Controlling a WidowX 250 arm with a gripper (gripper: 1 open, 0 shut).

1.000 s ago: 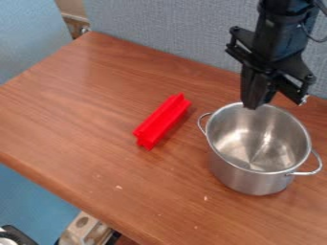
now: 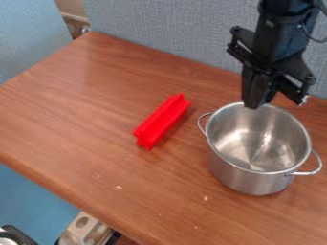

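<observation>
My black gripper (image 2: 253,96) hangs just over the back rim of a silver metal pot (image 2: 243,167) on the right of the table. Its fingers look shut, with nothing visible between them. The pot has two wire side handles. A red bar-shaped object (image 2: 163,121) lies on the wood to the left of the pot, apart from it.
The wooden table (image 2: 76,105) is clear across its left and front. A grey padded wall (image 2: 179,29) stands behind it. The table's edge runs diagonally along the lower left, with blue floor and a metal fixture beyond.
</observation>
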